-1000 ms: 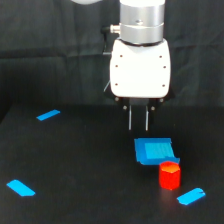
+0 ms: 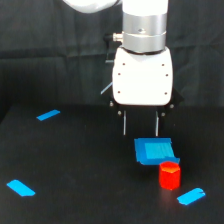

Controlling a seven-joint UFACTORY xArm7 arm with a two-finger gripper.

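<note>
My gripper (image 2: 141, 132) hangs in the upper right part of the camera view, under a white arm and hand. Its two thin fingers stand well apart with nothing visible between them. Just below and to the right lies a square blue piece (image 2: 154, 150); whether a fingertip touches it is hard to tell. A red six-sided block (image 2: 169, 177) stands in front of this piece, near its front right corner, below and to the right of the fingers.
Small flat blue strips lie around the dark table: one at the back left (image 2: 48, 115), one at the front left (image 2: 20, 188), and one right of the red block (image 2: 190, 197). The table's middle and left are largely clear.
The fingers have spread wider apart. My hand has shifted slightly and sits a little lower in view. The blue pieces and the red block have not moved.
</note>
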